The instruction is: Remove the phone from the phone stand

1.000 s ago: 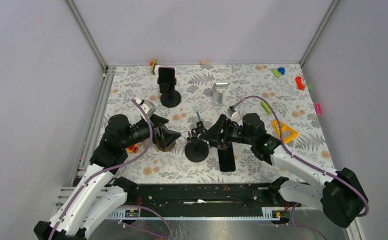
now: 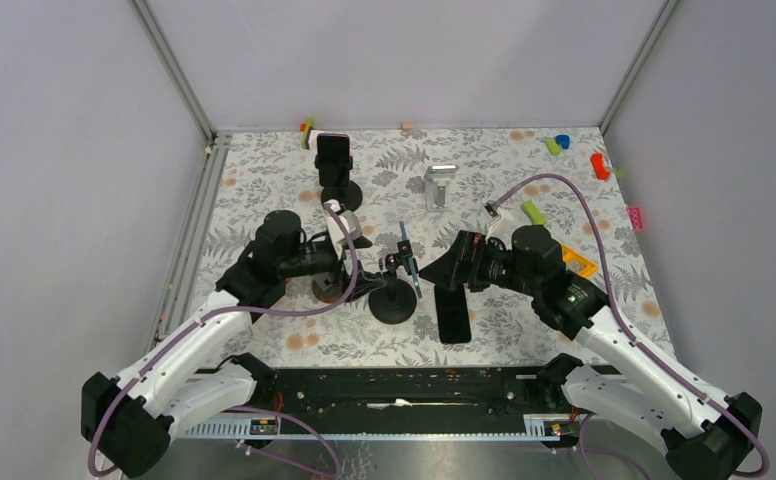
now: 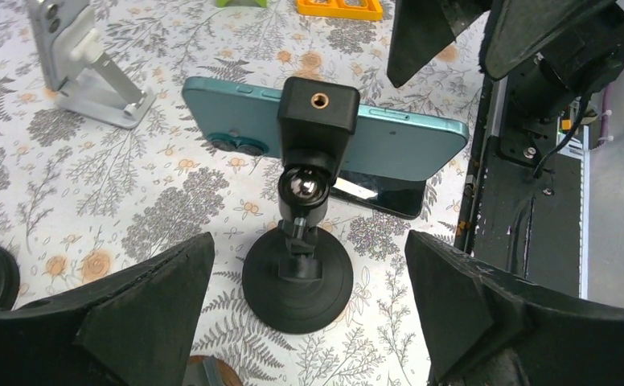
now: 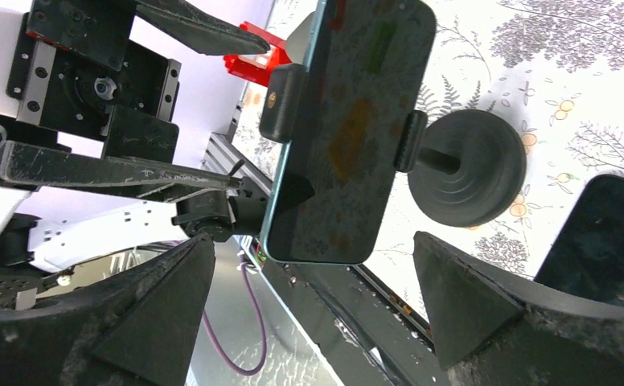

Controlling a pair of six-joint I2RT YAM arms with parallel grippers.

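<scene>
A teal phone (image 3: 405,145) is clamped sideways in a black phone stand (image 3: 297,277) with a round base. Its dark screen side (image 4: 349,145) faces the right wrist camera, and the stand's clamp pads grip its long edges. From above, the stand's base (image 2: 392,303) sits mid-table, the phone seen nearly edge-on. My left gripper (image 2: 376,265) is open, left of the stand, with its fingers (image 3: 132,305) spread toward the clamp's back. To the right of the stand, my right gripper (image 2: 434,265) is also open, empty, and close to the phone's screen side.
A second black phone (image 2: 453,315) lies flat right of the stand. Farther back stand another phone holder with a phone (image 2: 334,160) and a silver stand (image 2: 439,187). A yellow frame (image 2: 579,262) and several small toys lie at the right.
My left gripper has moved right, toward the stand. The right gripper has backed off rightward from the phone. The clamped phone has turned slightly and stays in the stand.
</scene>
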